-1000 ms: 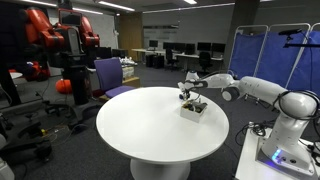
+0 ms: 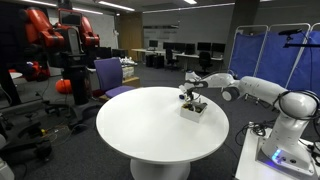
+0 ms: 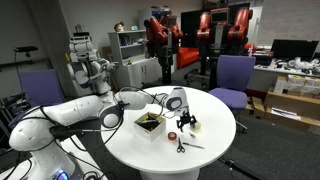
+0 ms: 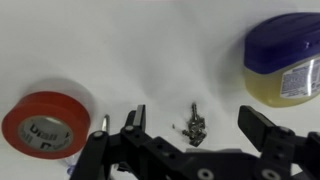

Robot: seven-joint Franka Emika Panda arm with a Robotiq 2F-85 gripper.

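In the wrist view my gripper stands open above the white table, its two dark fingers wide apart. Between and below them lies a small dark object (image 4: 195, 124), perhaps screws or a small key-like piece; I cannot tell which. A red roll of tape (image 4: 72, 112) is at the left, apart from the fingers. At the upper right is a jar with a blue lid (image 4: 280, 42) and yellowish body. In exterior view 2 the gripper (image 3: 186, 123) hangs over the table near the red tape (image 3: 172, 136).
A box of items (image 3: 151, 124) stands on the table beside the arm. Scissors (image 3: 181, 147) and a thin dark tool (image 3: 194, 146) lie toward the front. Much of the round white table (image 2: 140, 125) is bare.
The arm appears slightly shifted near the box; otherwise the table and its objects look the same.
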